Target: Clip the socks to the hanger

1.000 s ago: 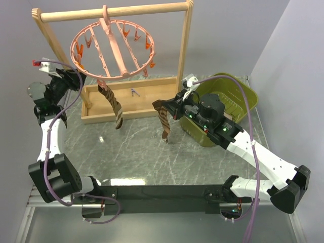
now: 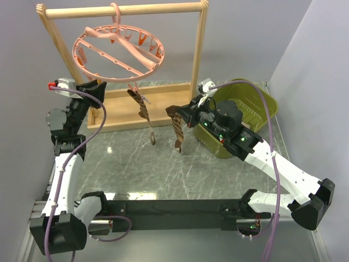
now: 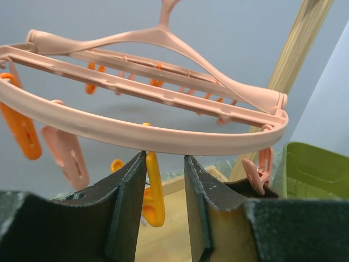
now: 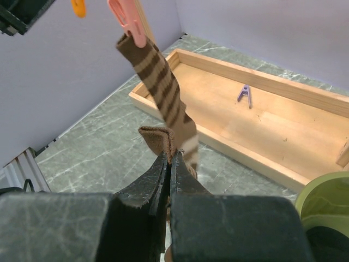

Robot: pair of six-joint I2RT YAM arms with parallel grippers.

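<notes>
The pink round hanger [image 2: 117,73] hangs from the wooden bar. A striped brown sock [image 2: 143,109] hangs from its pink clip [image 4: 128,19]. At the hanger's left, my left gripper [image 2: 99,83] has a yellow clip [image 3: 155,185] between its fingers. My right gripper [image 2: 189,113] is shut on a second striped sock [image 4: 155,136], held in front of the hanging one in the right wrist view and dangling below the fingertips in the top view.
A wooden tray [image 2: 122,124] lies under the hanger, with a loose purple clip [image 4: 244,93] in it. A green basket [image 2: 251,109] stands at the right, beside the right arm. The front counter is clear.
My left gripper has moved right, toward the hanger. The hanger has swung round, carrying its hanging sock rightward. The right arm has barely moved.
</notes>
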